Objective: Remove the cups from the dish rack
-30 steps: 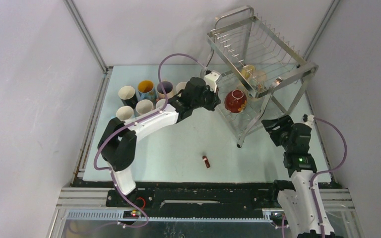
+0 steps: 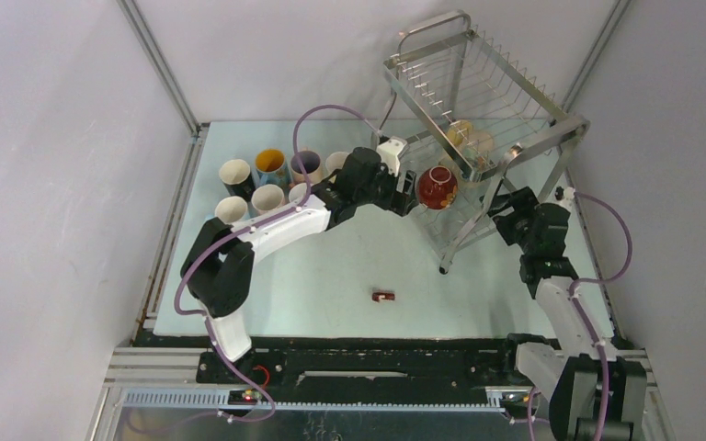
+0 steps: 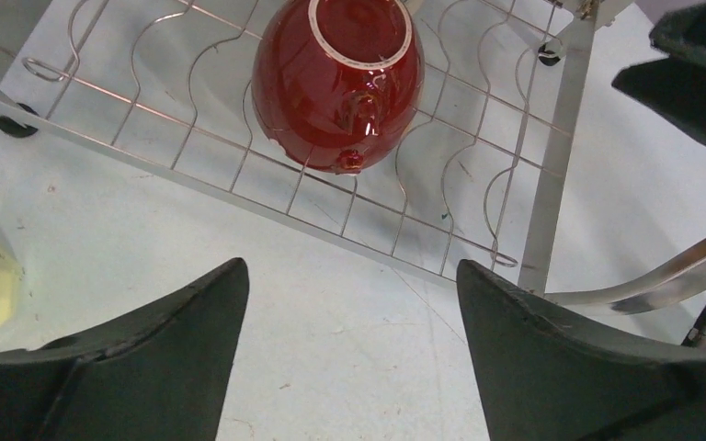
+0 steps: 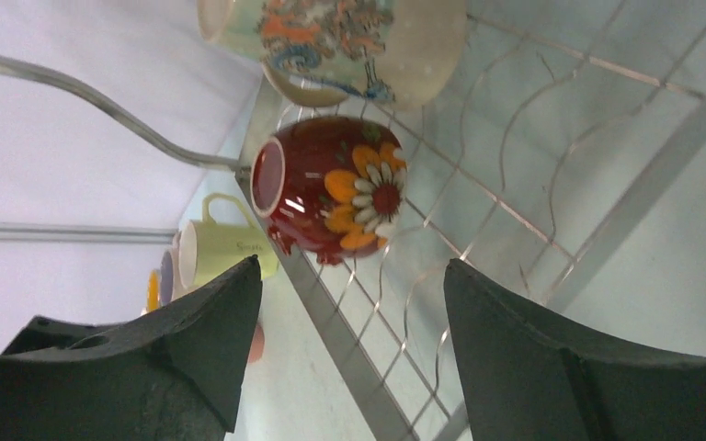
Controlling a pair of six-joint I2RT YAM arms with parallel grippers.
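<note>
The red flowered cup (image 2: 437, 188) stands upside down on the rack's lower shelf (image 2: 450, 241), also seen as a red cup (image 3: 331, 101) in the left wrist view. My left gripper (image 2: 403, 191) is beside it at the rack's left side, fingers apart, nothing between them. My right gripper (image 2: 506, 207) is at the rack's right side, open and empty; in its wrist view the red cup (image 4: 326, 179) lies ahead, with a patterned cup (image 4: 358, 41) above it.
Several unloaded cups (image 2: 270, 165) stand at the left back of the table. A small brown object (image 2: 382, 296) lies at the front middle. The rack's upper tier overhangs the cups.
My right arm has moved up and inward toward the rack. My left gripper's fingers look more parted. The small brown object has turned.
</note>
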